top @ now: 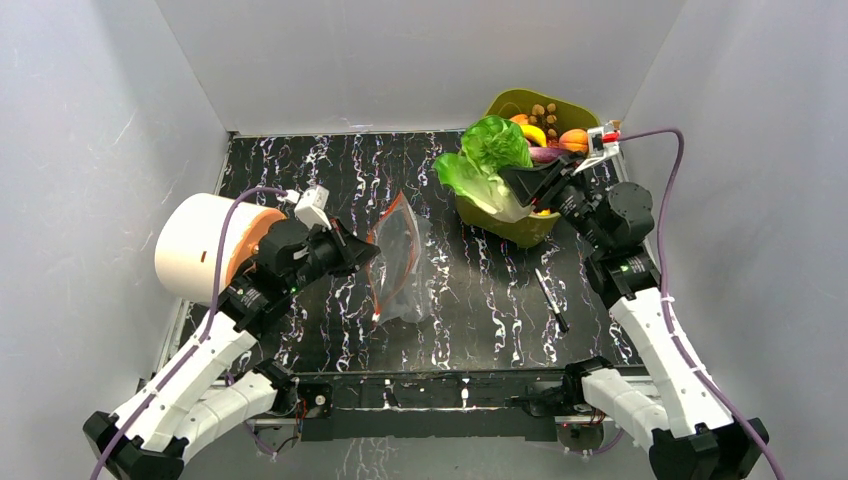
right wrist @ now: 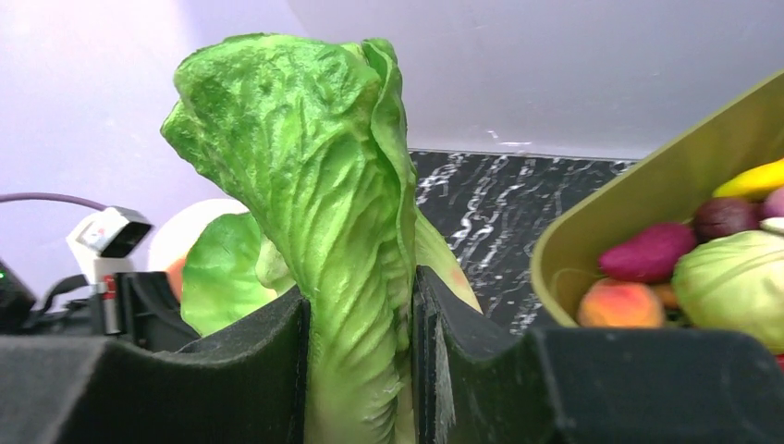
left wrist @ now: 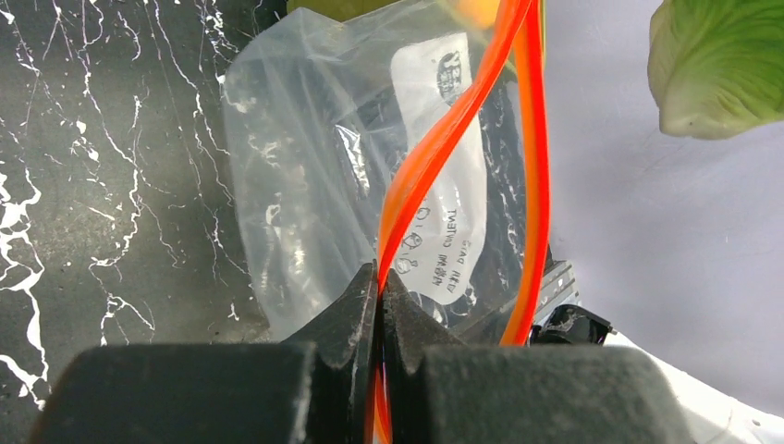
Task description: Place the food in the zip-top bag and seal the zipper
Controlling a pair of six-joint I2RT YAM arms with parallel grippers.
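Note:
The clear zip bag (top: 408, 270) hangs over the middle of the table, its orange-red zipper strip (left wrist: 532, 185) parted into two lines in the left wrist view. My left gripper is shut on one zipper edge of the bag. A lettuce head (right wrist: 342, 203), green with a pale base, stands between the fingers of my right gripper, which is shut on it. From above, the lettuce (top: 495, 155) is over the left part of the green basket (top: 522, 233). Part of the lettuce also shows at the top right of the left wrist view.
In the basket lie several foods, among them a purple one (right wrist: 649, 252), a peach (right wrist: 621, 303) and a pale cabbage (right wrist: 735, 287). A black pen (top: 552, 302) lies in front of the basket. Bare table (top: 490, 320) shows between bag and pen. A white cylinder (top: 200, 243) stands behind my left arm.

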